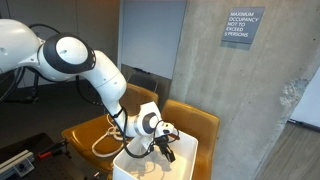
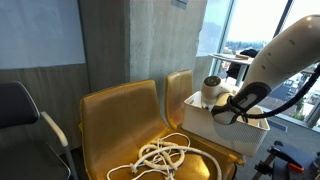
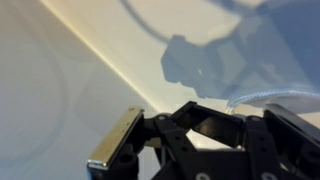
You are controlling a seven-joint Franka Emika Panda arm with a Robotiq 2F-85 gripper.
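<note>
My gripper (image 1: 166, 152) is low inside the white bin (image 1: 185, 176), over its left part. In the wrist view the gripper crosses the bottom edge, shut; nothing can be made out between its fingers. A thin pale blue-white curved strand or edge (image 3: 275, 96) runs just right of the fingers; what it is cannot be told. A loosely coiled off-white rope (image 2: 160, 155) lies on the seat of a tan chair (image 2: 118, 125), with one length trailing toward the bin (image 2: 255, 138). The bin wall hides the fingertips in exterior view 2.
Another tan chair (image 1: 195, 122) stands against the concrete wall (image 1: 230, 85), behind the bin. A dark chair (image 2: 30, 145) is at far left in exterior view 2. The bin's walls surround the gripper closely; its right half looks clear.
</note>
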